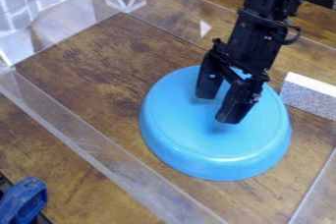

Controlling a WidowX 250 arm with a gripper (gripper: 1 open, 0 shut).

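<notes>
A large upturned blue bowl or lid (197, 149) lies on the wooden surface at the centre right. My black gripper (221, 92) comes down from the upper right over its top, open, with its dark fingers at or just above the blue surface. I cannot tell whether they touch it.
A pale speckled block (308, 95) lies at the right, beside the blue object. A dark blue item (19, 202) is at the lower left corner. Clear plastic walls border the wooden tray floor (92, 71), whose left part is free.
</notes>
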